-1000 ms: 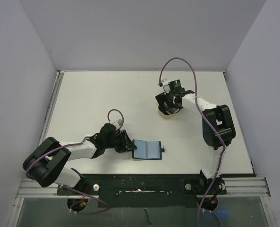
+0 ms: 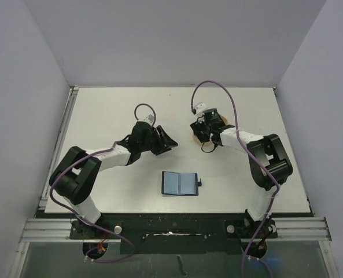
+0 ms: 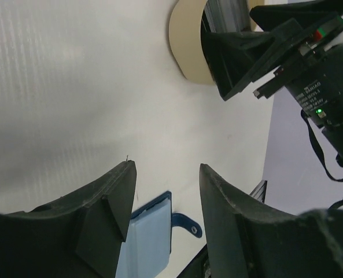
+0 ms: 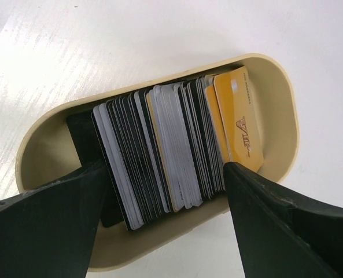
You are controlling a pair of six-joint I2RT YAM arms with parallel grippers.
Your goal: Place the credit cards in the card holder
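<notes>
A beige oval tray (image 4: 278, 81) holds a row of credit cards (image 4: 177, 145), grey, black and yellow, standing on edge. My right gripper is over it with fingers spread wide around the row; whether it touches them cannot be told. In the top view, my left gripper (image 2: 166, 141) stands open over the table, left of the tray and above the blue card holder (image 2: 179, 183), which lies open near the front edge. In the left wrist view, part of the holder (image 3: 151, 234) shows below the empty fingers.
The white table (image 2: 102, 185) is clear at the back left and around the holder. Walls stand at the back and both sides. The right arm's body (image 3: 316, 92) is close to the left gripper's upper right.
My left gripper has moved from beside the holder's left edge toward the back and right. My right gripper has shifted slightly toward the front and left over the tray.
</notes>
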